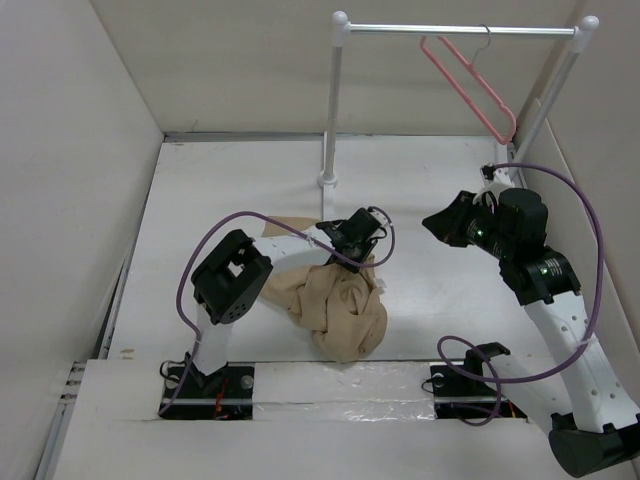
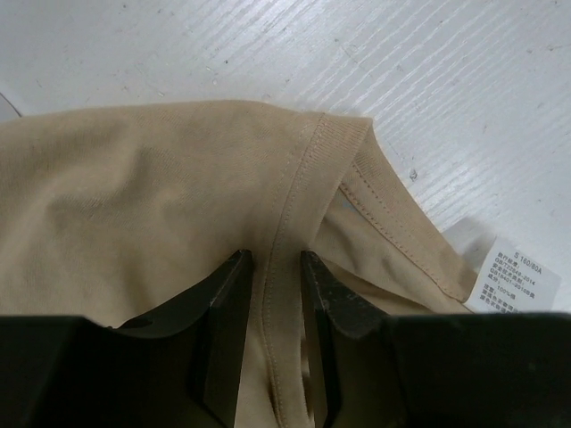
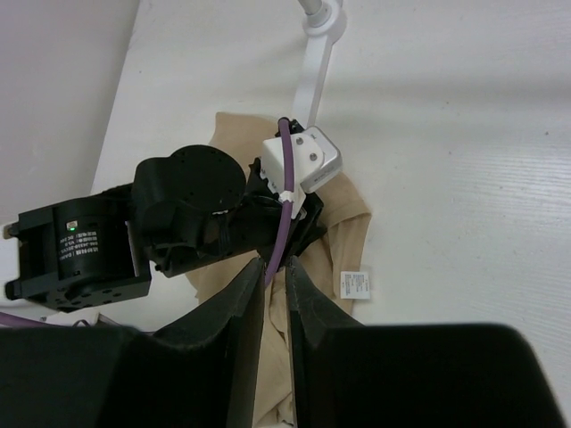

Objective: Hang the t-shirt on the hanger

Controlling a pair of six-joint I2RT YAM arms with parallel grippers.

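The tan T-shirt (image 1: 335,320) lies crumpled on the white floor under and in front of my left gripper (image 1: 355,250). In the left wrist view, my left gripper is open just over a stitched folded band (image 2: 285,205), with a white label (image 2: 513,276) nearby. My right gripper (image 1: 432,225) hangs to the right of the shirt; in the right wrist view its fingertips (image 3: 296,276) show a narrow gap with nothing visibly held. The pink hanger (image 1: 455,80) hangs from the rack's rail, above and behind the right gripper.
The white rack (image 1: 385,30) stands at the back, its left foot (image 1: 327,178) behind the shirt. Walls bound both sides. Bare floor (image 1: 200,175) shows at the back left and between the shirt and right arm.
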